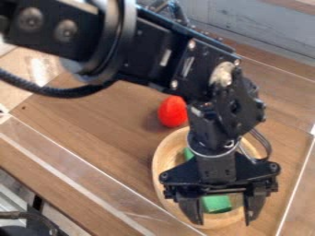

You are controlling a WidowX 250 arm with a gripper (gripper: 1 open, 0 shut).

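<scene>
The black gripper [222, 205] reaches down over a round wooden bowl [165, 159], covering much of it. A green block [213, 203] lies in the bowl, mostly hidden behind the gripper. The two fingers stand apart around the block's area; whether they touch it I cannot tell. A red tomato-like object [172, 112] lies on the wooden table behind the bowl, partly hidden by the arm.
The table [87, 129] is clear to the left. Clear strips run along its edges, a pale wall stands at the back, and metal parts show beyond the lower left edge.
</scene>
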